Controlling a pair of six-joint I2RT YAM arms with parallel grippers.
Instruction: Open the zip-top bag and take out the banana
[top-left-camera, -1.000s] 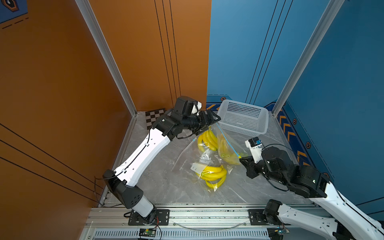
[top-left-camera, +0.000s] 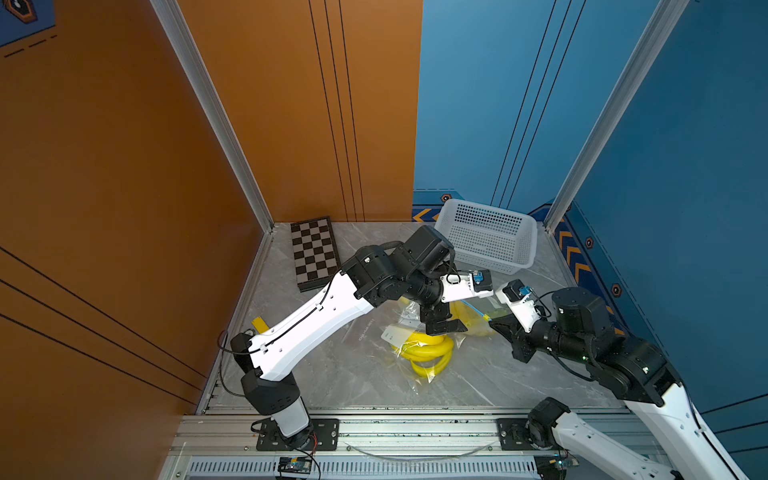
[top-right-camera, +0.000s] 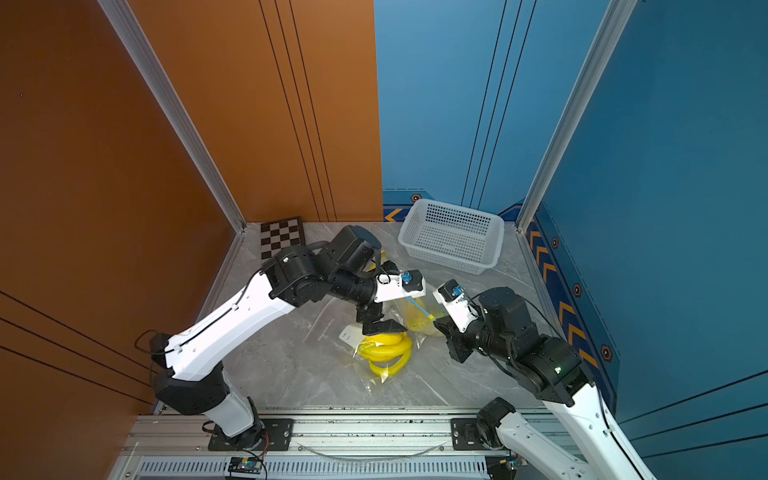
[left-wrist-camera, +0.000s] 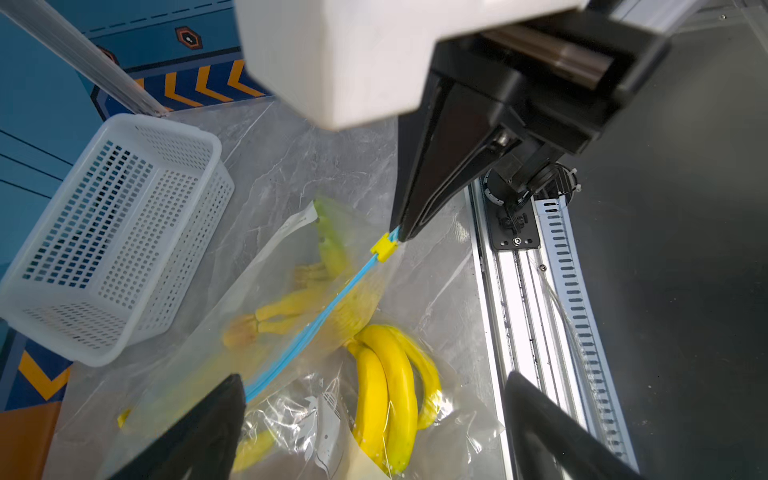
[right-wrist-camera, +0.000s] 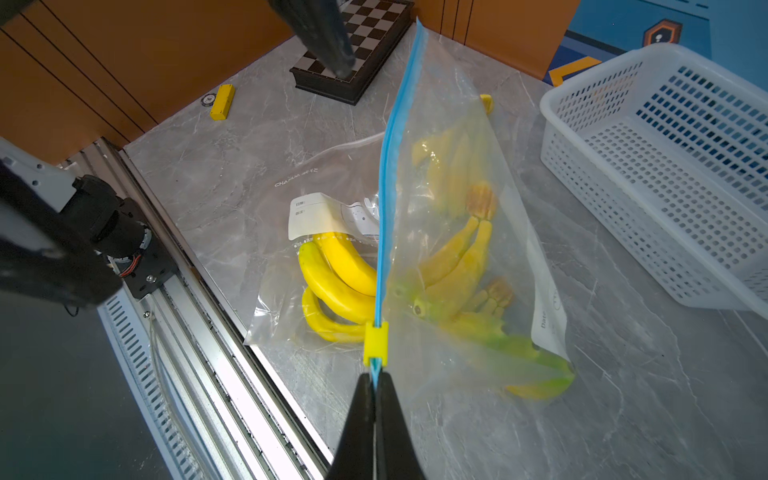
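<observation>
A clear zip bag (right-wrist-camera: 500, 280) holds bananas (right-wrist-camera: 456, 268) and has a blue zip strip (right-wrist-camera: 386, 176) with a yellow slider (right-wrist-camera: 376, 344). My right gripper is shut on the strip's end, just past the slider. My left gripper is open, with its fingers (left-wrist-camera: 204, 432) wide apart. In the left wrist view, the strip runs from the right gripper towards the left finger; whether they touch, I cannot tell. In the top left view, the left arm hides part of the held bag. The bananas show through the bag's plastic.
Another clear bag with bananas (right-wrist-camera: 340, 288) and a white label (right-wrist-camera: 320, 216) lies towards the front. A white basket (top-left-camera: 488, 232) stands at the back right, a chessboard (top-left-camera: 314, 252) at the back left. Bare table shows at the front right.
My left gripper has swung right and forward from the strip's far end, turning as it came close to the right gripper. The right gripper has shifted slightly and still has the strip's end.
</observation>
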